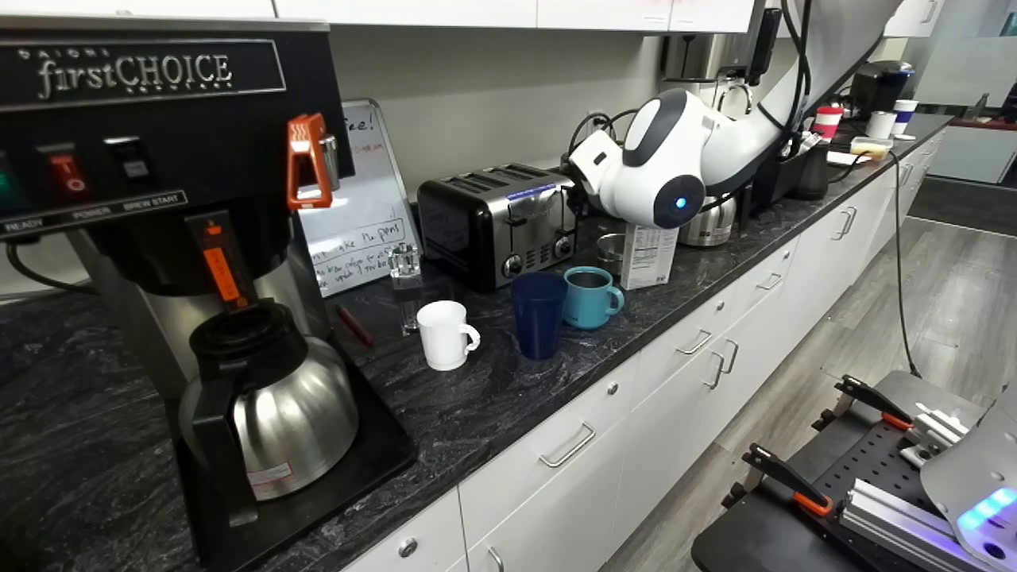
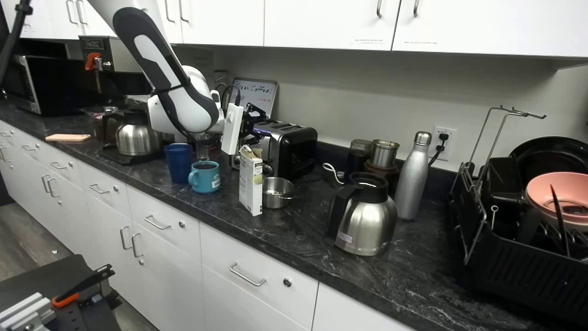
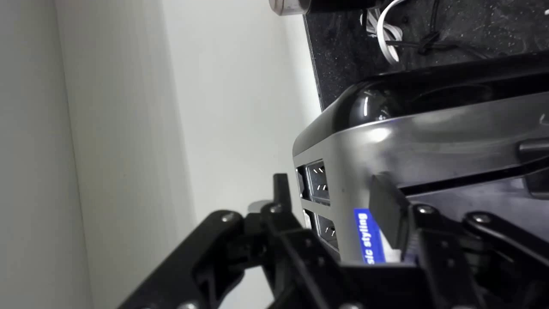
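Observation:
The black and silver toaster [image 1: 497,224] stands against the back wall, its slots facing up and its levers on the steel front. My gripper is by the toaster's upper end, with a clear gap between its two black fingers. In the wrist view one finger shows against the wall and slots. The other is in front of the steel face, near the blue label [image 3: 368,234]. Nothing is visibly held; whether a finger touches the toaster I cannot tell. In exterior view 2 the gripper [image 2: 254,128] is partly hidden behind its white mount.
On the counter before the toaster stand a white mug [image 1: 443,335], a dark blue cup [image 1: 539,319] and a teal mug [image 1: 588,303]. A white carton [image 2: 251,185] and a steel pot [image 2: 277,193] are close below the arm. Cables [image 3: 389,36] lie behind the toaster.

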